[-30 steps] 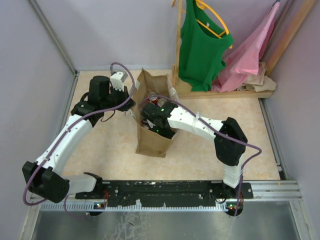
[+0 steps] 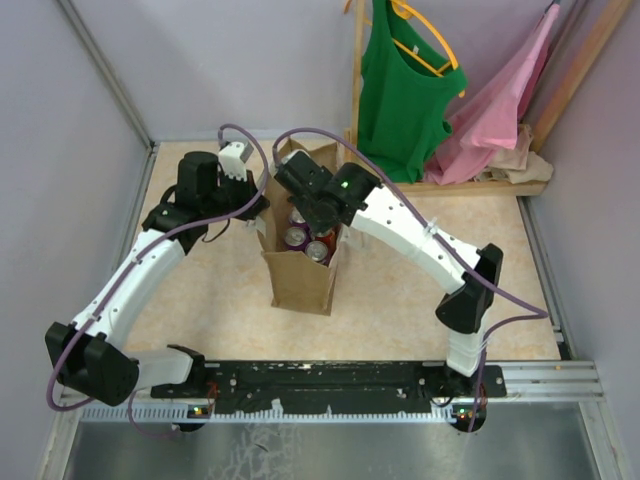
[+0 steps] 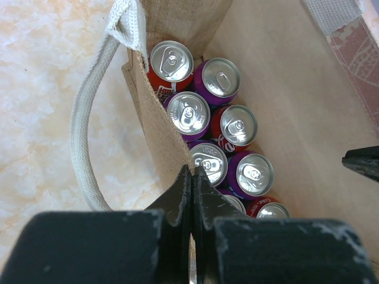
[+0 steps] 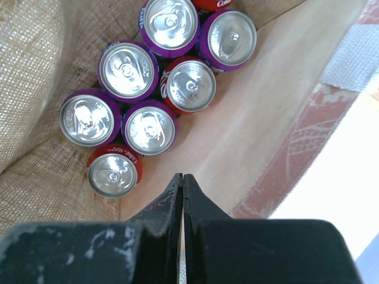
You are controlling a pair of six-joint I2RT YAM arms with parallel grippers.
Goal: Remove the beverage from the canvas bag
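Observation:
The tan canvas bag (image 2: 301, 281) stands open at the middle of the table. Inside are several drink cans, silver tops up, some purple (image 4: 127, 70) and some red (image 4: 114, 172). My left gripper is shut at the bag's left rim, and the canvas edge (image 3: 161, 133) runs in between its fingertips. Over the bag's opening, above the cans, my right gripper is shut with nothing seen between its fingers. The top view hides its fingertips behind the arm.
A white rope handle (image 3: 83, 127) hangs outside the bag's left wall. At the back right, a green top (image 2: 405, 100) and a pink garment (image 2: 490, 115) hang on a wooden frame (image 2: 480, 188). Bare table lies on both sides of the bag.
My right gripper has moved from the front of the bag's opening toward the back and up. Cans at the front now show, and the bag has shifted slightly. The left arm stays put.

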